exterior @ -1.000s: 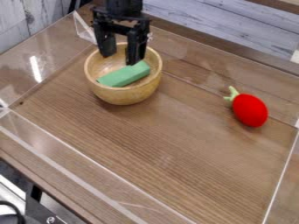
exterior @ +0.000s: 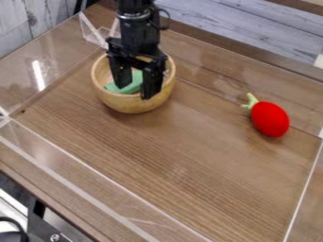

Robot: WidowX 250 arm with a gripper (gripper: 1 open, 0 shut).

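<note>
A wooden bowl [exterior: 154, 100] sits on the table at the upper middle, with a green object [exterior: 125, 86] inside it. My black gripper [exterior: 136, 83] is lowered into the bowl from above, open, its fingers around the green object, which it partly hides. Whether the fingers touch it I cannot tell.
A red object with a green top [exterior: 269, 119] lies at the right of the wooden table [exterior: 164, 175]. The middle and front of the table are clear. A dark cable shows at the lower left edge.
My gripper has come down and toward the camera, from above the back of the bowl to inside it over the green object.
</note>
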